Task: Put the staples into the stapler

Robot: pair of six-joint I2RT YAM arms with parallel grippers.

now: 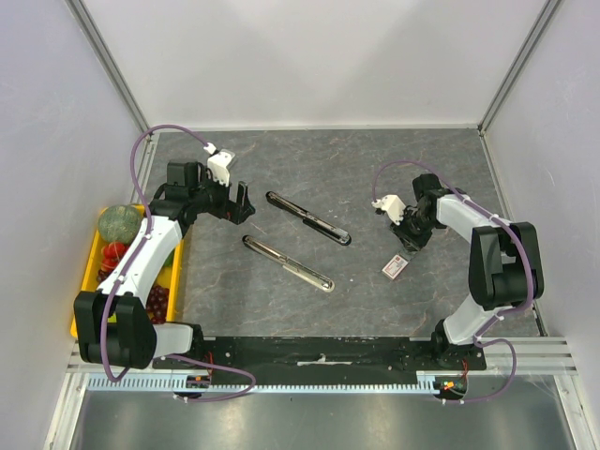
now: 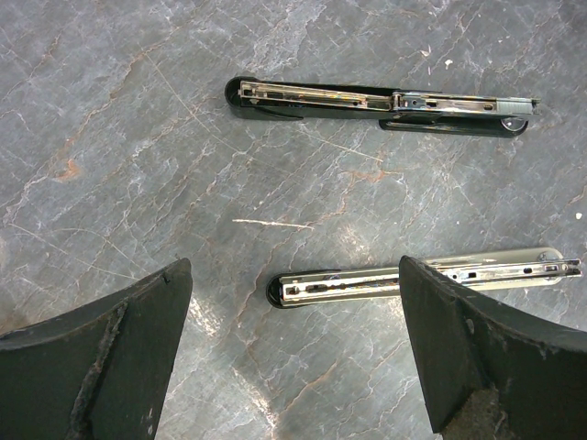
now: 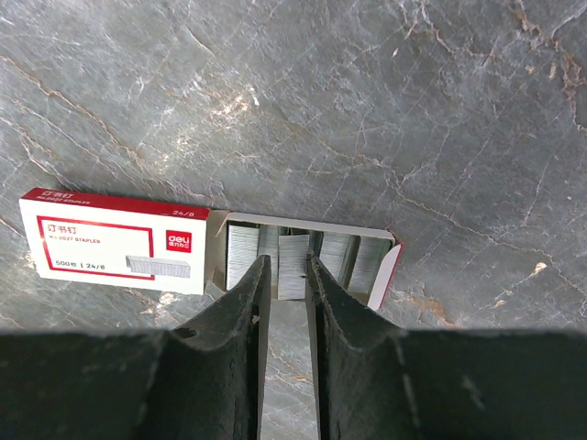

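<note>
In the right wrist view, an open white and red staple box lies with its inner tray pulled out, several strips side by side in it. One staple strip stands between the fingertips of my right gripper, which is shut on it at the tray. From above, the right gripper hides most of that tray. A black stapler and a cream-and-black stapler lie folded out flat, their metal channels facing up. My left gripper is open and empty, left of both staplers.
A yellow basket with toy fruit and a melon stands at the left, partly under the left arm. Bare grey table extends behind the staplers and between them and the box.
</note>
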